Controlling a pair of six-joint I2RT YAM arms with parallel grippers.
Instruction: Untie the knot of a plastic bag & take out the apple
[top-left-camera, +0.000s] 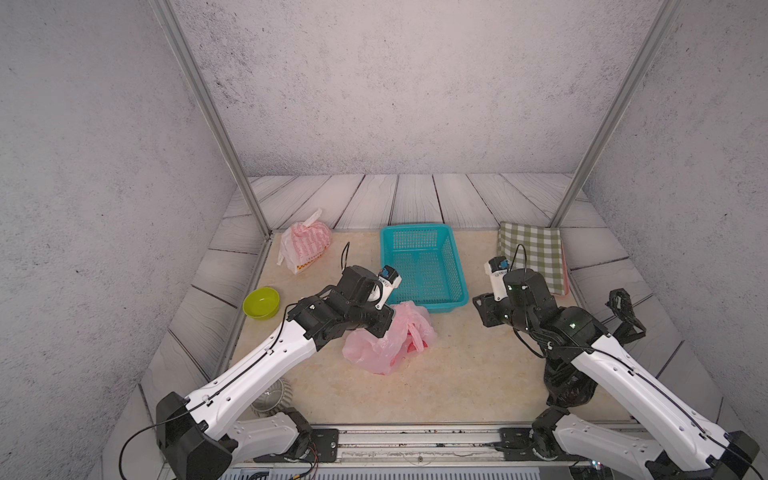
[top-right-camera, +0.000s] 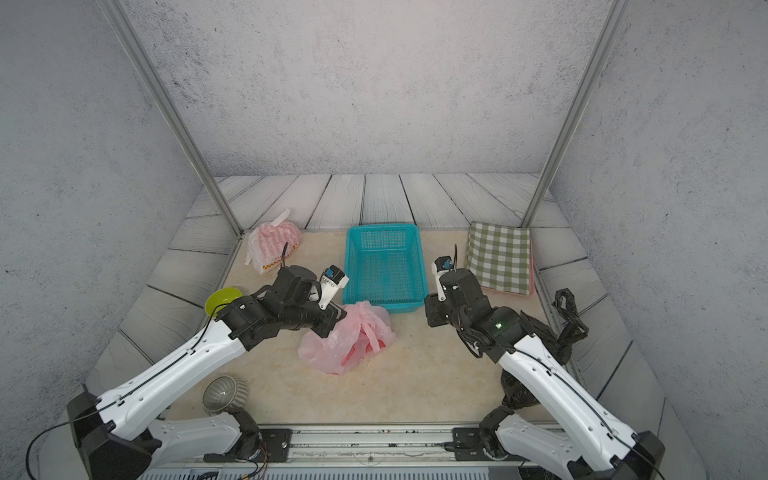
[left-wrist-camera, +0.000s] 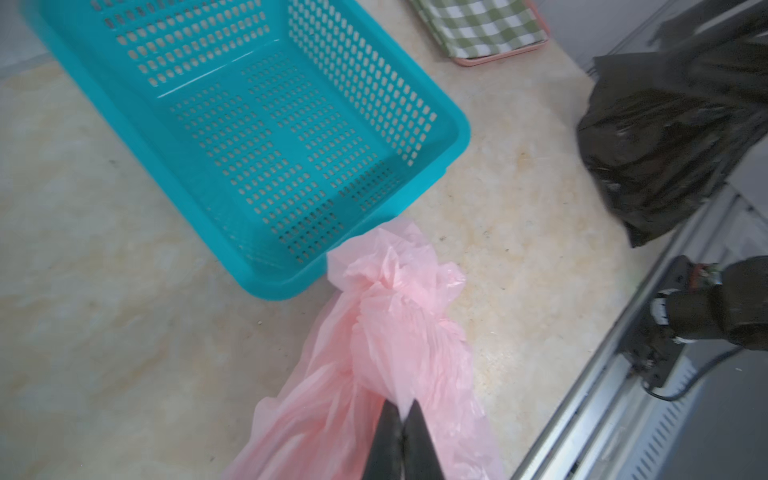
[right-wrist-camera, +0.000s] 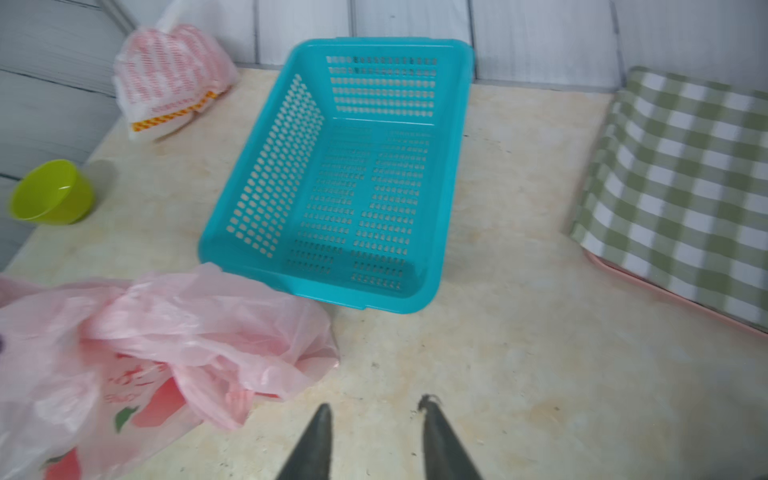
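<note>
A pink plastic bag (top-left-camera: 388, 348) lies crumpled in front of the basket, its top gathered and loose strips at its right. My left gripper is shut on a thin pinch of the pink bag, over it. My right gripper hangs to the right of the bag, open with nothing between its fingers. No apple can be made out.
A teal basket (top-right-camera: 384, 305) stands behind the bag. A second knotted bag (top-left-camera: 305, 240) and a green bowl (top-left-camera: 261, 302) are at the left, a checked cloth (right-wrist-camera: 672, 184) at the back right, black plastic (left-wrist-camera: 664, 144) at the right. The right-centre table is clear.
</note>
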